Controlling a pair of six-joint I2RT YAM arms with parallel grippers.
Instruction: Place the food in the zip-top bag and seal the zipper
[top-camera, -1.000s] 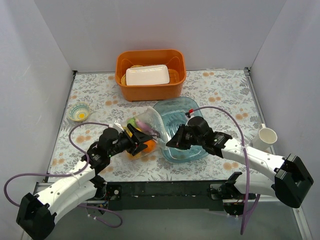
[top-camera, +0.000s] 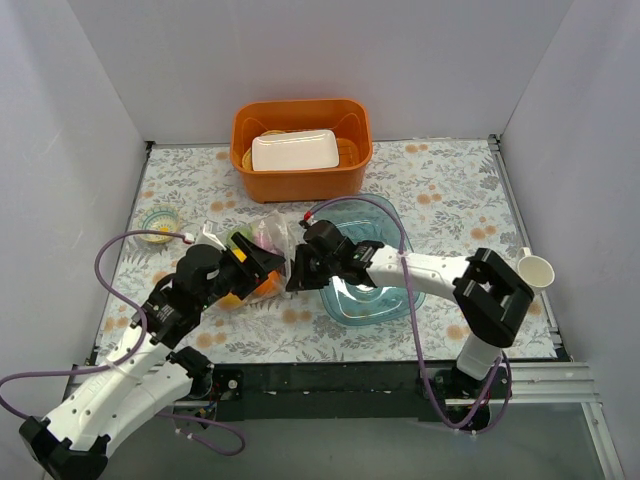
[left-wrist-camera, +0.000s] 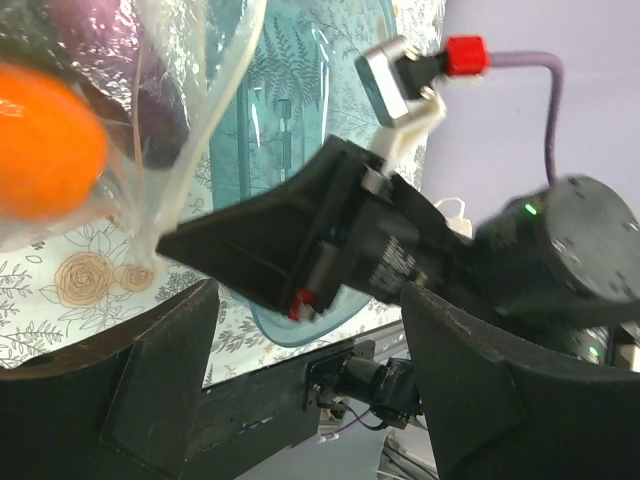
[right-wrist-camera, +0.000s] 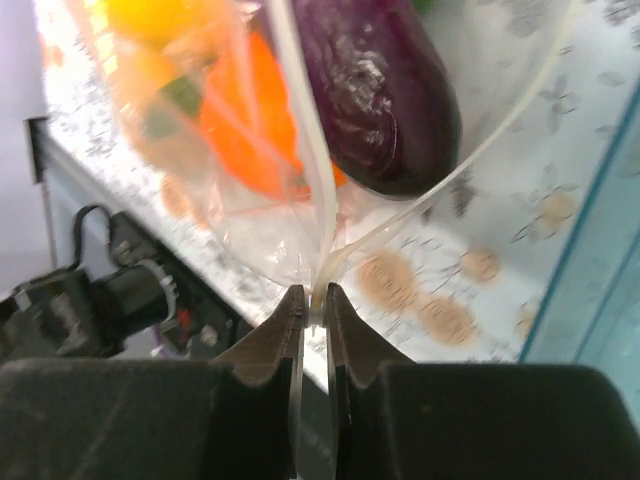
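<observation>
The clear zip top bag (right-wrist-camera: 250, 225) lies on the patterned table with food inside. An orange round item (left-wrist-camera: 45, 145) and a dark purple eggplant (right-wrist-camera: 375, 90) show through its plastic, with yellow food (right-wrist-camera: 160, 20) farther in. At the front corner of the bag's mouth, my right gripper is shut on the zipper edge (right-wrist-camera: 325, 220); the mouth gapes apart beyond that pinch. My left gripper (top-camera: 262, 262) hovers over the bag, its fingers spread wide with nothing between them. In the left wrist view the right gripper shows ahead of it.
A teal transparent container (top-camera: 372, 310) stands right beside the bag, under the right arm. At the back is an orange bin (top-camera: 300, 185) holding a white tray (top-camera: 295, 151). A small bowl (top-camera: 160, 222) sits far left, a white mug (top-camera: 535, 270) far right.
Both arms have moved left in the top view. The right gripper brought the bag's pinched edge with it, from over the teal container's left part to beside it.
</observation>
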